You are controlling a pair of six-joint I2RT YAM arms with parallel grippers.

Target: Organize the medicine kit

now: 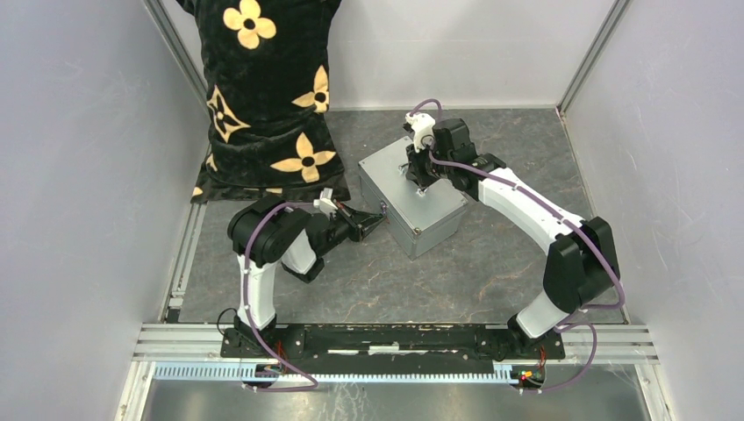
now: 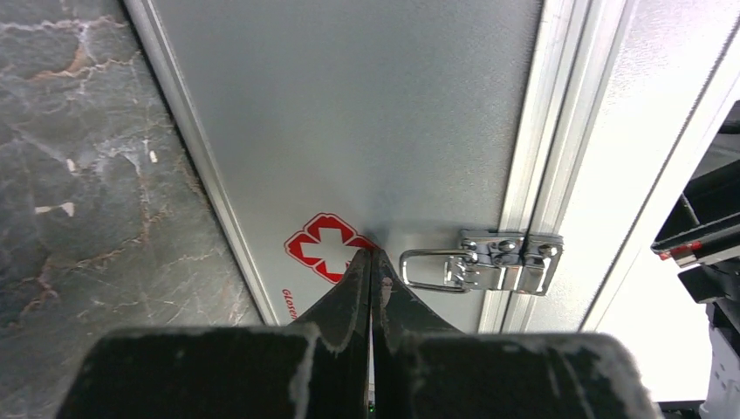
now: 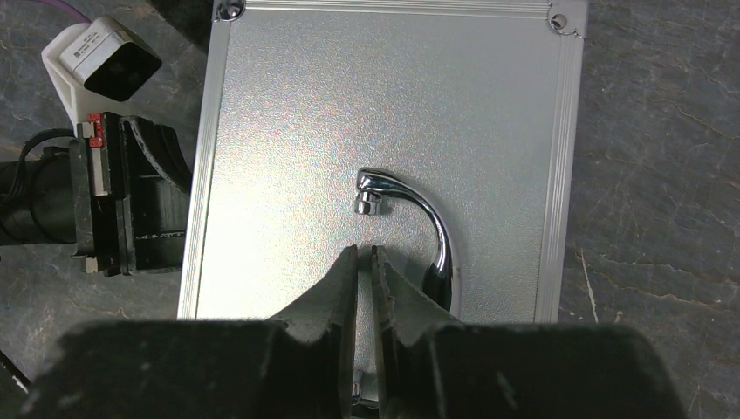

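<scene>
The closed silver metal medicine kit (image 1: 397, 176) stands on the floor, its lid (image 3: 489, 105) facing up with a chrome handle (image 3: 441, 231). My right gripper hovers over the lid at the handle, fingers slightly apart; the handle's lower part is hidden behind them. At the kit's left side, my left gripper is shut with nothing visible between its fingertips. Those tips lie between a red cross emblem (image 2: 325, 247) and a metal latch (image 2: 510, 262), close to the latch's wire loop. Whether they touch the case I cannot tell.
A black plush cloth with tan flowers (image 1: 254, 105) fills the back left, its lower edge near the kit. Bare dark marble floor (image 1: 351, 289) lies in front of the kit. Walls (image 1: 667, 202) close in both sides.
</scene>
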